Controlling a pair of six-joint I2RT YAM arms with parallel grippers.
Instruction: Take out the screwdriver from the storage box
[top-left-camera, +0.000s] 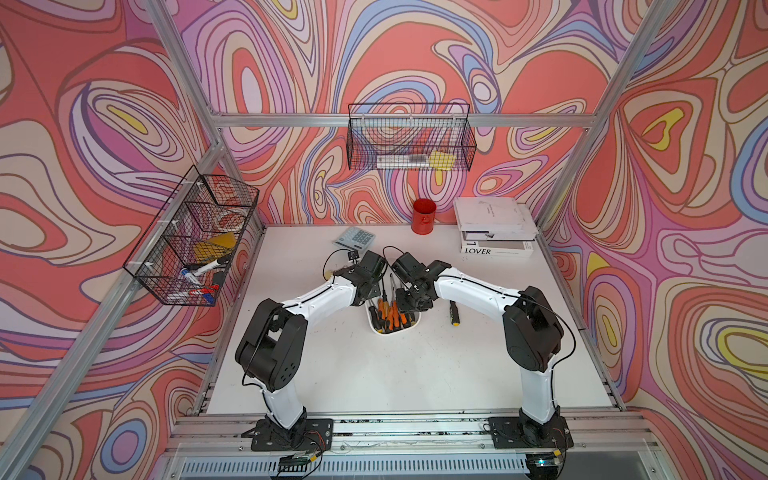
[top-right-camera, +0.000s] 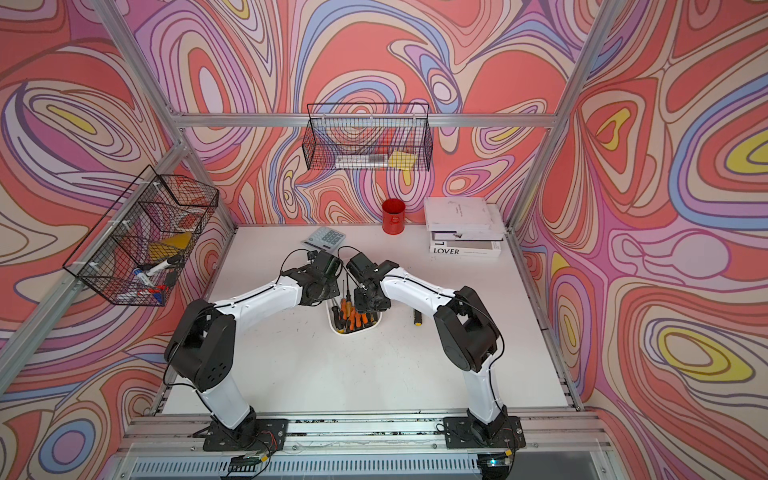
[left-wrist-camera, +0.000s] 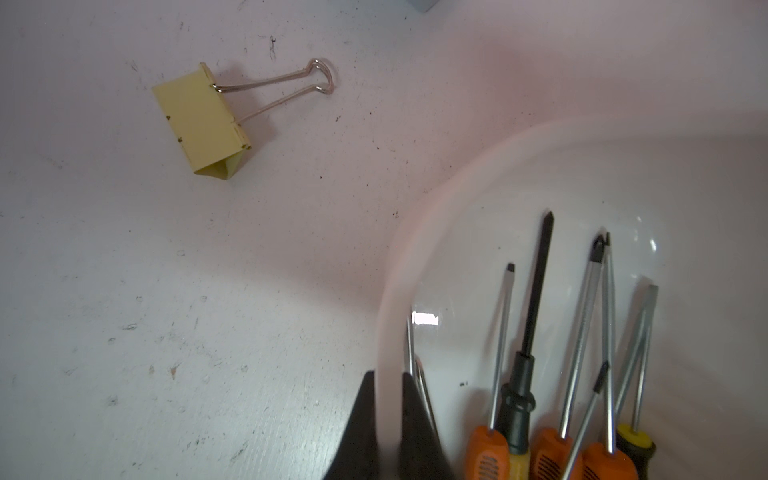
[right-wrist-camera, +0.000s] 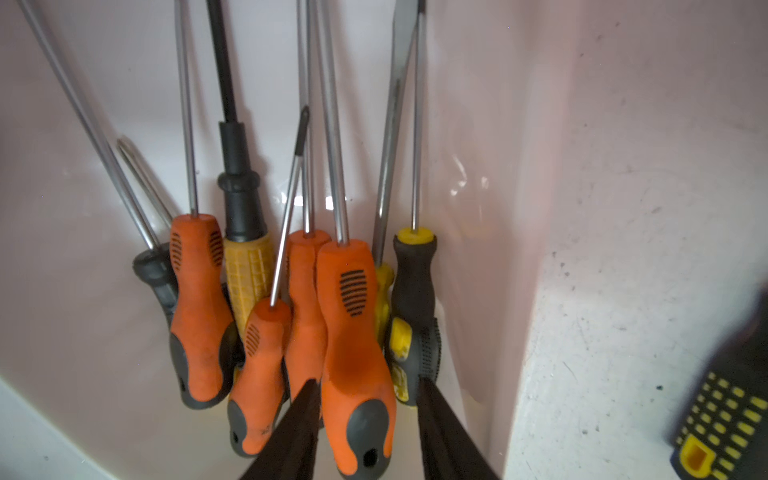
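The white storage box (left-wrist-camera: 480, 176) holds several screwdrivers with orange, yellow and black handles, among them a black-shafted one (left-wrist-camera: 536, 288). My left gripper is shut at the box's left rim, the thin wall between its fingers. My right gripper is part open inside or just over the box, its fingertips either side of an orange-handled screwdriver (right-wrist-camera: 352, 320); whether they touch it I cannot tell.
A yellow binder clip (left-wrist-camera: 200, 120) lies left of the box and a black-yellow tool (right-wrist-camera: 720, 424) to its right. Behind stand a calculator (top-left-camera: 354, 237), a red cup (top-left-camera: 423, 216) and stacked boxes (top-left-camera: 496, 228). The front table is clear.
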